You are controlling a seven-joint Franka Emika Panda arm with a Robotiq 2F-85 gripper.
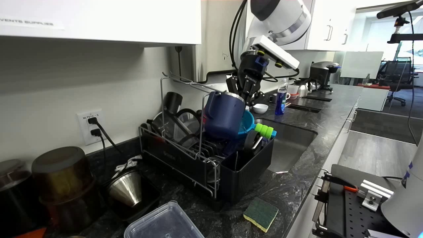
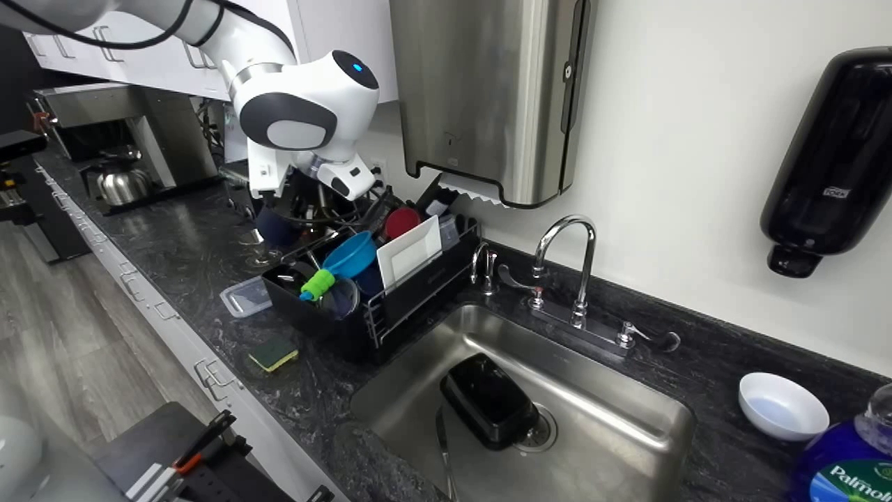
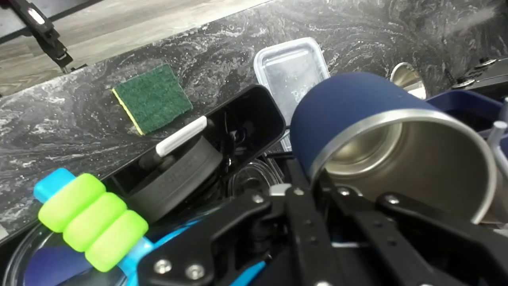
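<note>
A dark blue mug (image 1: pixel 224 115) with a steel rim hangs tilted over the dish rack (image 1: pixel 170 152), its handle toward the wall. My gripper is shut on the wall of the mug at its rim. In the wrist view the mug's open steel inside faces me. From the second exterior view the mug (image 2: pixel 276 227) shows only in part below the arm, and my fingers are hidden there. Whether its base touches dishes in the rack cannot be told.
In the rack are a blue bowl (image 2: pixel 351 254) with a green handle (image 2: pixel 317 284), a white plate (image 2: pixel 410 252) and a red cup (image 2: pixel 402 222). A sponge (image 1: pixel 260 214) and a clear container (image 1: pixel 164 222) lie in front. The sink (image 2: pixel 585 386) holds a black container (image 2: pixel 488 400).
</note>
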